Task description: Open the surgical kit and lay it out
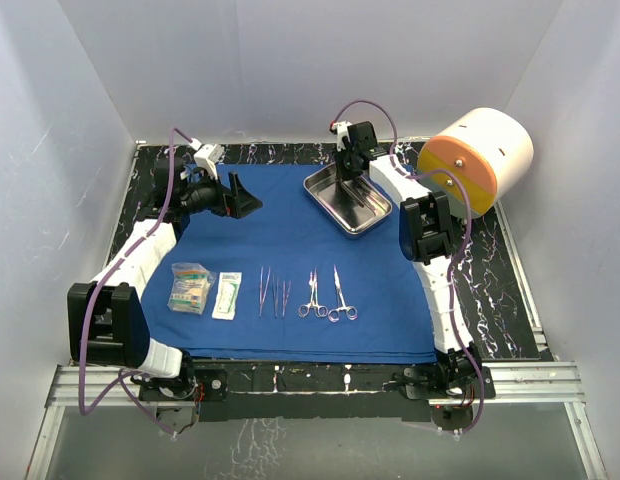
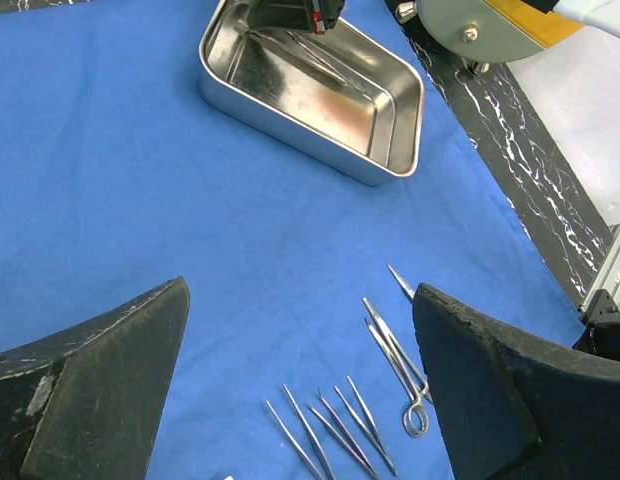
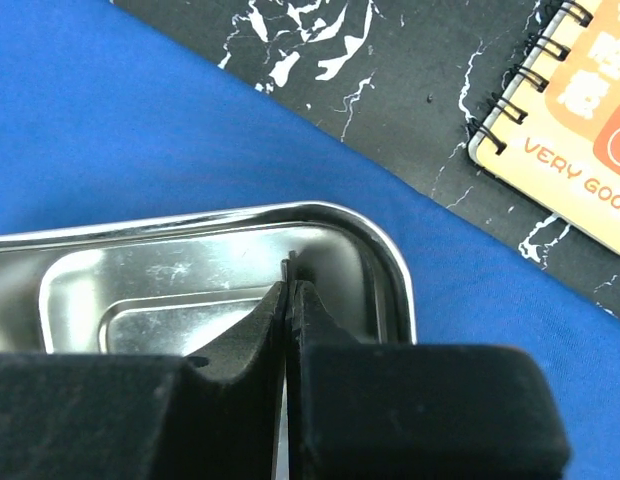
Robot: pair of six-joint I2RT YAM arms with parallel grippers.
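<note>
The steel tray (image 1: 362, 226) lies on the blue cloth at the back, with my right gripper (image 1: 342, 174) reaching down into it. In the right wrist view that gripper is shut near the tray's corner; nothing certain shows between its fingers. A slim metal instrument (image 2: 320, 58) rests in the tray, partly hidden. My left gripper (image 1: 248, 198) stands open and empty over the cloth, left of the tray. Along the front lie tweezers-like tools (image 1: 263, 290), two ring-handled instruments (image 1: 313, 300), a white packet (image 1: 227, 295) and a clear bag (image 1: 191, 288) with beige contents.
A round white and orange container (image 1: 480, 160) stands at the back right, close to the right arm. In the right wrist view, a spiral notebook (image 3: 580, 130) lies behind the cloth. The middle of the blue cloth (image 1: 280, 225) is bare.
</note>
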